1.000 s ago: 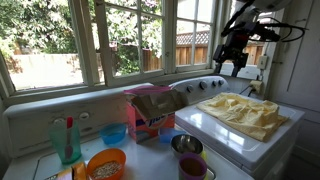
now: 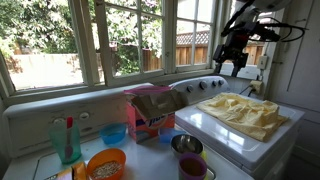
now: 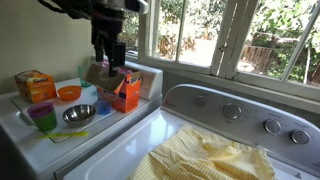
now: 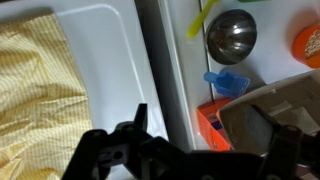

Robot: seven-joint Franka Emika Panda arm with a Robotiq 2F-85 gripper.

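Note:
My gripper stands open, its two black fingers well apart and nothing between them. In exterior view 1 the gripper (image 2: 229, 70) hangs in the air near the back left of the right-hand machine. A pale yellow cloth (image 2: 243, 115) lies rumpled on that white machine's top; it also shows in exterior view 2 as the cloth (image 3: 200, 157) at the front. The wrist view has the cloth (image 4: 38, 95) at the left, clear of the fingers. An orange box (image 2: 153, 110) with its cardboard flap raised stands on the left-hand machine; the box (image 4: 212, 125) is partly hidden by the gripper in the wrist view.
On the left-hand machine are a metal bowl (image 2: 187, 146), an orange bowl (image 2: 106, 163) with contents, a blue bowl (image 2: 114, 133), a green cup (image 2: 66, 142), a purple cup (image 2: 192, 166) and a blue scoop (image 4: 227, 82). Control panels and windows run along the back.

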